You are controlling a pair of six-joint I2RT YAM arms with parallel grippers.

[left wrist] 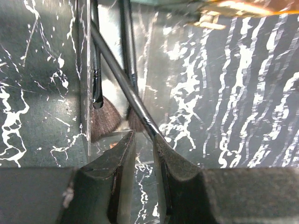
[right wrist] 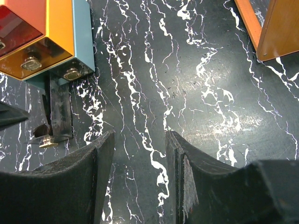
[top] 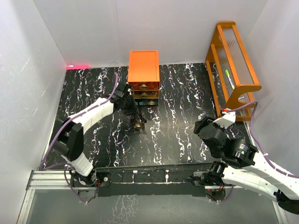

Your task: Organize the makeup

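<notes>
A small drawer cabinet [top: 143, 65] with an orange top stands at the back, its lowest drawer [top: 138, 126] pulled out toward the front. Inside that clear drawer, in the left wrist view, lie dark-bristled makeup brushes [left wrist: 105, 119] with black handles. A slim black stick [left wrist: 124, 81] crosses them diagonally and runs to the tip of one left finger. My left gripper is over the drawer, its fingers parted by a narrow gap; I see no firm hold on the stick. My right gripper is open and empty, at the right of the table.
A wooden rack [top: 238, 70] with clear panels stands at the back right, holding a slim green-tipped item [top: 229, 77]. A pink strip [top: 77, 67] lies by the back left wall. Between cabinet and rack the marbled table [top: 182, 102] is bare.
</notes>
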